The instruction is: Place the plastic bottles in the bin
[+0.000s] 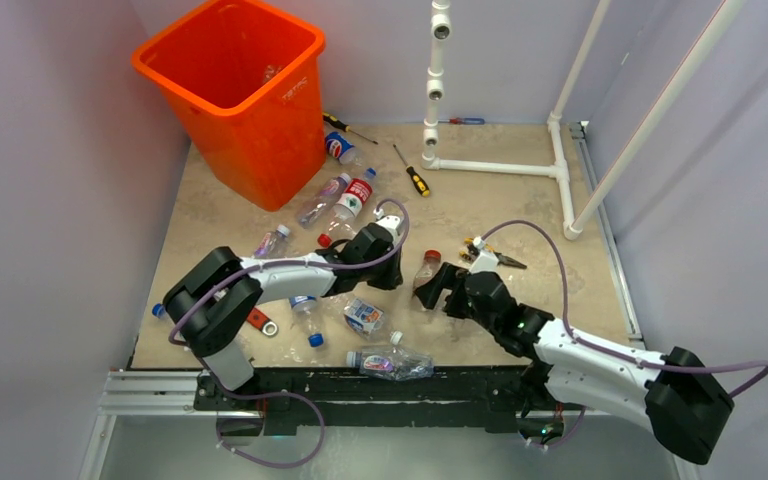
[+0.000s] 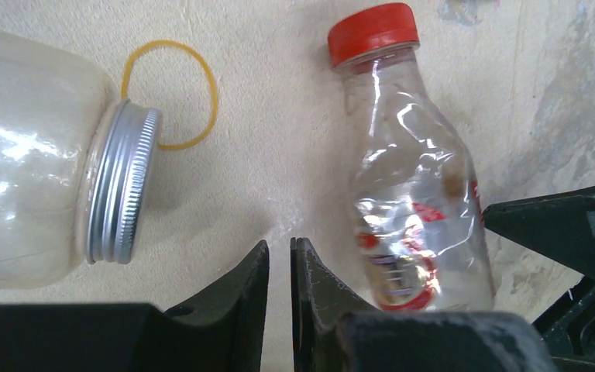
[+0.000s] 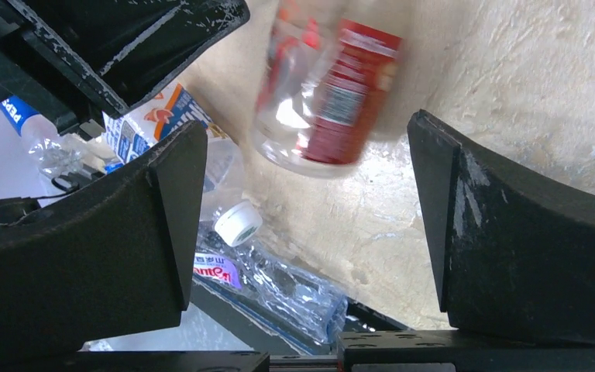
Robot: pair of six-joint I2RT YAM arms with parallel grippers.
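A clear bottle with a red cap and red label (image 1: 426, 275) (image 2: 414, 186) (image 3: 329, 93) is between my grippers near the middle of the table. My left gripper (image 1: 390, 275) has its fingertips close together beside that bottle; whether anything is between them is hidden. My right gripper (image 1: 438, 290) stands open around the bottle's lower end, which appears beyond its fingers. More plastic bottles lie at the left (image 1: 322, 200) and front (image 1: 388, 364). The orange bin (image 1: 250, 140) stands at the back left, with something clear inside.
A clear jar with a metal lid (image 2: 31, 155) lies near the left gripper. Screwdrivers (image 1: 415, 178), pliers (image 1: 505, 260) and a red-handled tool (image 1: 260, 322) are on the table. A white pipe frame (image 1: 490, 166) occupies the back right.
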